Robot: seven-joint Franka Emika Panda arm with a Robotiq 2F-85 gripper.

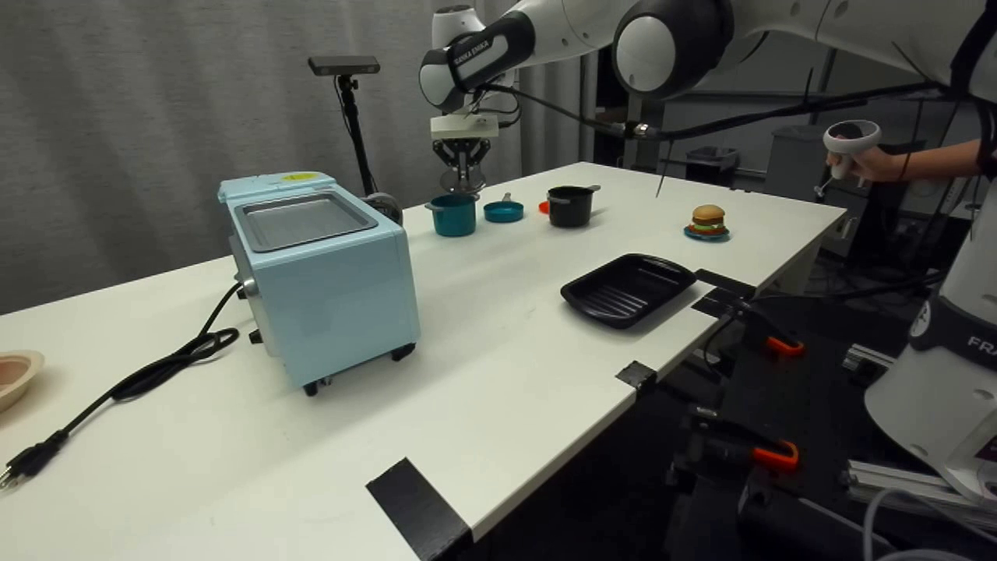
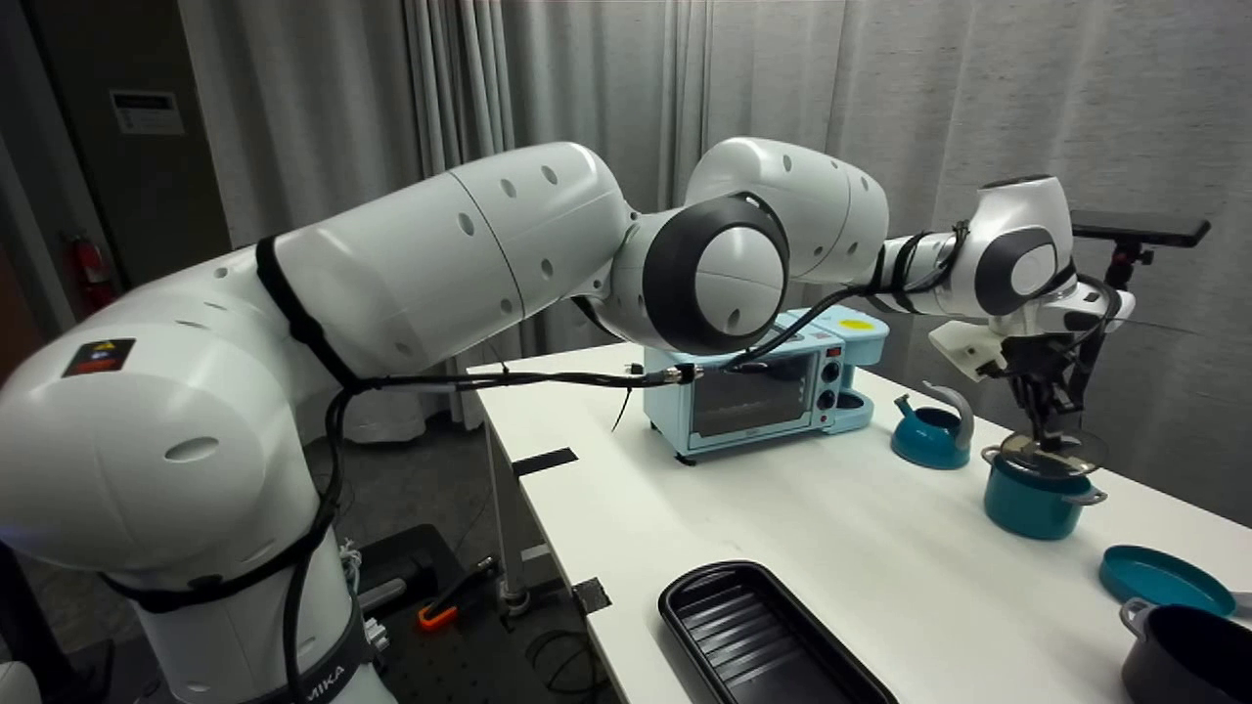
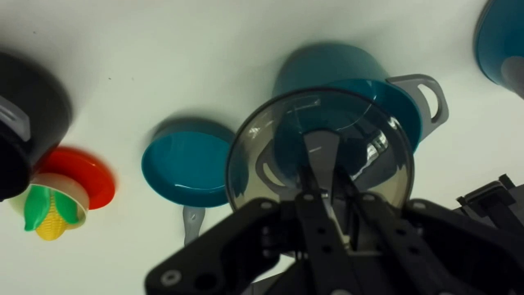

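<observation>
My gripper is shut on the grey knob [image 3: 321,147] of a clear glass lid [image 3: 393,179] with a dark rim. In the wrist view the lid overlaps the teal pot [image 3: 329,64] and is off-centre, so part of the pot's opening shows past the rim. In exterior view 1 the lid [image 1: 464,178] appears tilted above the pot [image 1: 455,216]. Exterior view 2 shows the gripper [image 2: 1045,436] over the pot [image 2: 1033,505], with the lid [image 2: 1086,448] close to the pot's top. Whether lid and pot touch, I cannot tell.
A teal pan [image 3: 189,164] and a black pot [image 3: 34,98] stand to one side, a teal kettle [image 2: 933,436] to the other. A blue toaster oven [image 1: 336,290] and a black tray [image 1: 628,288] are farther away. The mid-table is mostly clear.
</observation>
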